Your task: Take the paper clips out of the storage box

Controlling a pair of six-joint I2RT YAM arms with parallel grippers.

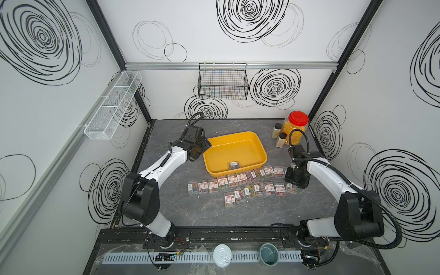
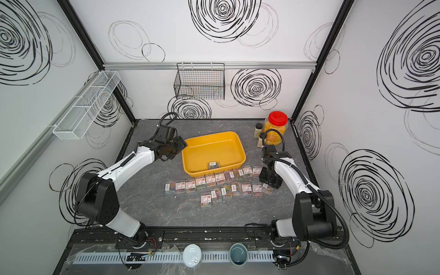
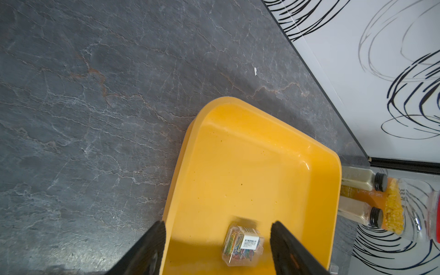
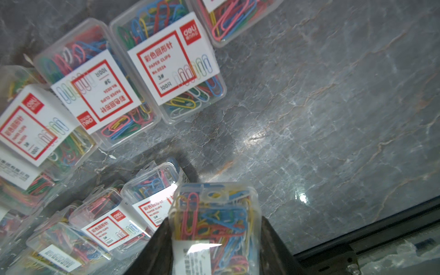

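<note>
The yellow storage box (image 1: pixel 236 150) stands in mid-table. One clear case of coloured paper clips (image 3: pixel 243 246) lies inside it, near the front wall. My left gripper is over the storage box's left side, open, with only that case far below between its fingers. In the right wrist view, my right gripper is shut on another clip case (image 4: pixel 215 215), fingers against its two sides. This held case (image 1: pixel 291 188) appears low at the right end of the front row; whether it touches the table cannot be told.
Several clip cases (image 1: pixel 241 188) lie in rows before the storage box. Bare table shows in front of them and at left. A red-lidded jar (image 1: pixel 295 126) and two small bottles (image 1: pixel 281 140) stand back right.
</note>
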